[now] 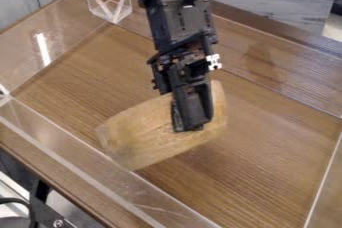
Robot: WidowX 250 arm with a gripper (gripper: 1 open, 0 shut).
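Observation:
The black arm hangs from the top centre over a wooden tabletop (267, 172). Its gripper (187, 117) is shut on a long beige, wood-coloured object (140, 137), which hangs at a slant toward the lower left. The object partly hides behind the fingers, and whether it touches the table I cannot tell.
A clear plastic piece (110, 4) stands at the back left. Clear edging runs along the front left and the right of the table. Cables lie at the lower left. The table around the gripper is otherwise clear.

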